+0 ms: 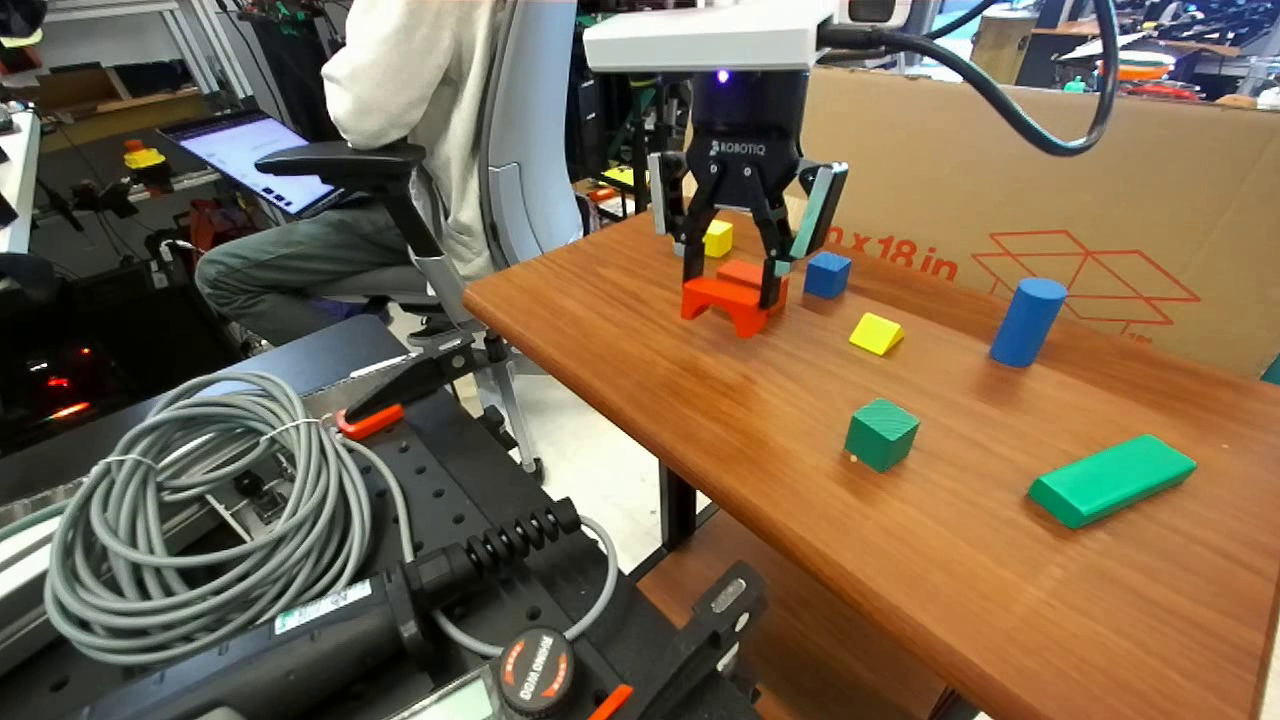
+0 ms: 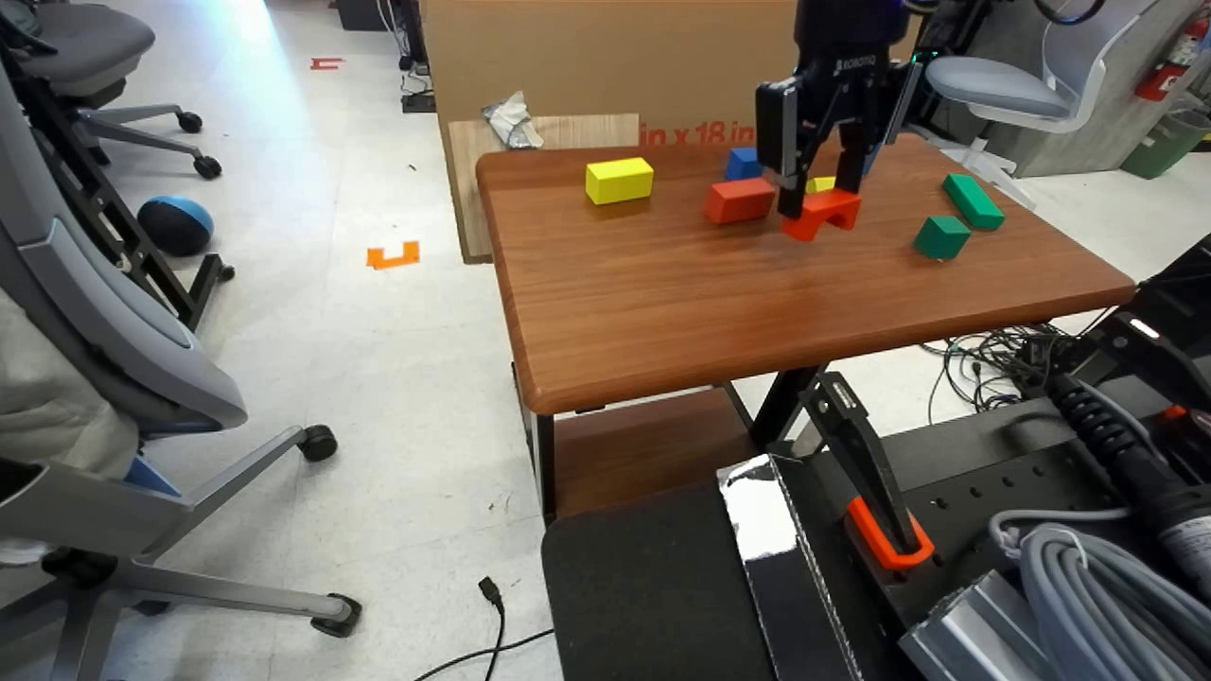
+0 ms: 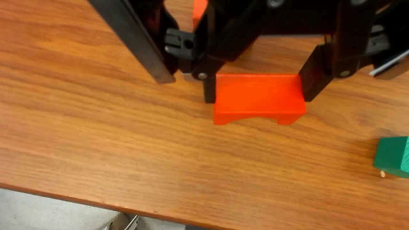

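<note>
A red arch block (image 1: pixel 731 299) is pinched end to end by my gripper, which is shut on it. In the wrist view, one fingertip presses each end of the arch block (image 3: pixel 258 94), whose cut-out faces down toward the table. It hangs low over the wooden top; whether its feet touch cannot be told. Behind it in exterior view 1 sits a red rectangular block (image 1: pixel 739 274), partly covered by the arch. Exterior view 2 puts the red rectangular block (image 2: pixel 740 200) just left of the arch block (image 2: pixel 823 214).
Around them lie a blue cube (image 1: pixel 827 275), a yellow wedge (image 1: pixel 876 334), a green cube (image 1: pixel 883 434), a yellow block (image 2: pixel 620 181), a blue cylinder (image 1: pixel 1028 322) and a green slab (image 1: pixel 1112 480). The table's (image 2: pixel 636 306) near left area is clear.
</note>
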